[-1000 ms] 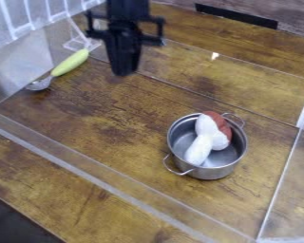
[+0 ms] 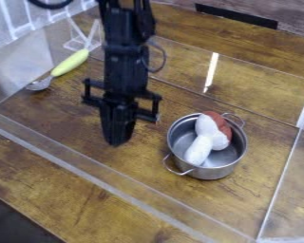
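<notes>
My dark gripper (image 2: 117, 133) hangs low over the wooden counter, left of a steel pot, its fingertips close together with nothing visible between them. The pot (image 2: 208, 166) has side handles and holds white items (image 2: 200, 142) and a reddish-brown one (image 2: 219, 121).
At the back left lies a metal spoon with a yellow-green handle. A pale thin streak of light lies behind the pot. Clear panels edge the wooden surface (image 2: 79, 180), whose front left is bare.
My gripper has come down steadily toward the counter, left of the pot. The pot and its contents have not moved.
</notes>
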